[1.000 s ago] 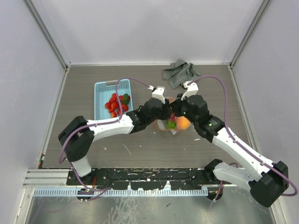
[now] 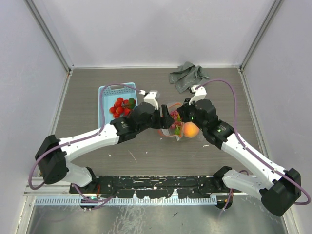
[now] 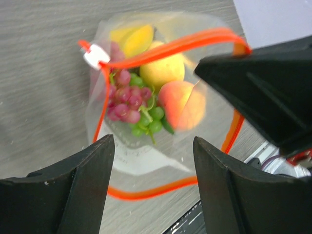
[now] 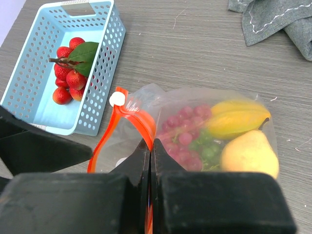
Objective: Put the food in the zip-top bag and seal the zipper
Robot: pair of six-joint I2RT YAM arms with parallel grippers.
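The clear zip top bag [image 3: 146,161] with an orange zipper lies mid-table, holding grapes [image 3: 127,100], a banana [image 4: 234,117], a pear [image 4: 248,153] and a peach [image 3: 180,102]. My right gripper is shut on the bag's orange rim, away from the white slider [image 4: 117,98]. My left gripper is open just over the bag's mouth, to the left of the right gripper in the top view, with nothing between its fingers.
A blue basket [image 4: 100,97] with lychees [image 4: 75,79] and leaves stands at the left. A grey cloth [image 2: 187,75] lies at the back right. The front of the table is clear.
My left gripper has pulled back leftward from beside the right one, exposing more of the bag's mouth. The right arm holds still.
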